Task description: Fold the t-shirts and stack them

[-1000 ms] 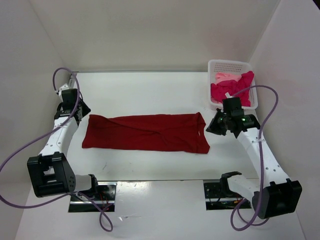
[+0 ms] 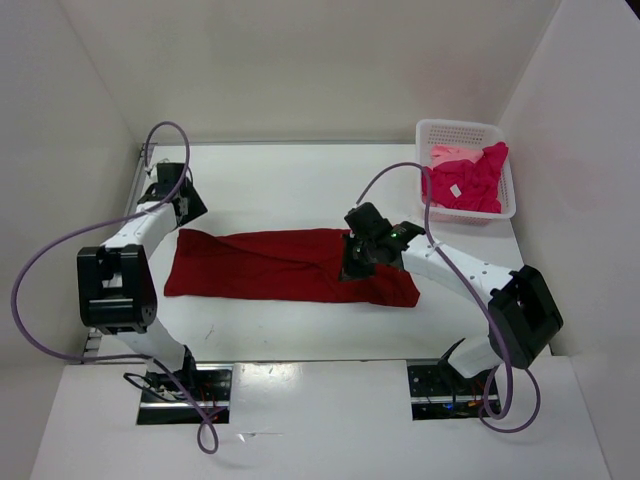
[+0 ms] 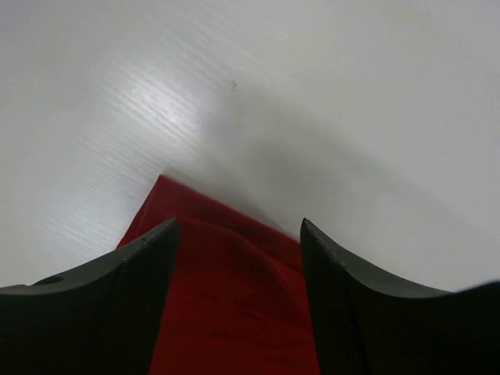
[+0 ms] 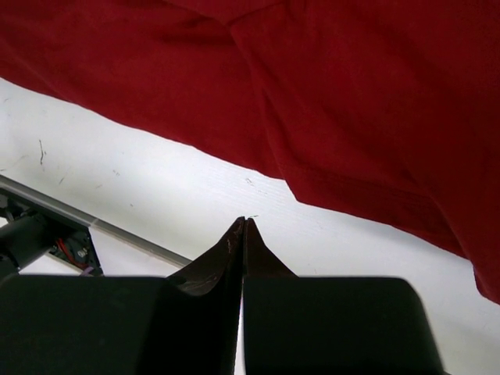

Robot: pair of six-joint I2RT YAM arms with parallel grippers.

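Observation:
A dark red t-shirt [image 2: 260,265] lies on the white table as a long, flat, folded strip. Just beyond its upper left corner is my left gripper [image 2: 200,212]. In the left wrist view its fingers [image 3: 148,273] stand apart, with the red cloth [image 3: 234,312] seen below and between them. My right gripper [image 2: 348,275] is over the strip's right part, hiding some of it. The right wrist view shows the right gripper's tips [image 4: 244,223] together, nothing visible between them, with bare table and the shirt's edge [image 4: 351,191] beyond.
At the back right stands a white basket [image 2: 437,132] holding a bright red cloth [image 2: 470,187] and a pink cloth [image 2: 452,154]. The table [image 2: 300,180] is bare behind the shirt and in front of it. Purple cables [image 2: 60,238] loop over both arms.
My right arm has swung left from beside the basket to over the shirt's right part. My left gripper has moved right, towards the shirt's upper left corner. The shirt looks unmoved.

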